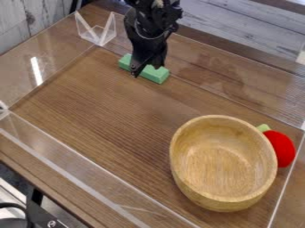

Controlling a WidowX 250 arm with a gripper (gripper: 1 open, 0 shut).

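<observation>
The black gripper [148, 62] is at the back centre, low over a green block [155, 75] that lies on the wooden table [95, 116]. Its fingertips are over the middle of the block and hide part of it. It is too small and dark to tell whether anything is between the fingers.
A large wooden bowl [224, 165] sits at the front right, with a red object [279, 150] with a green part just behind its right side. A clear plastic piece [94, 29] stands at the back left. The centre and left front of the table are clear.
</observation>
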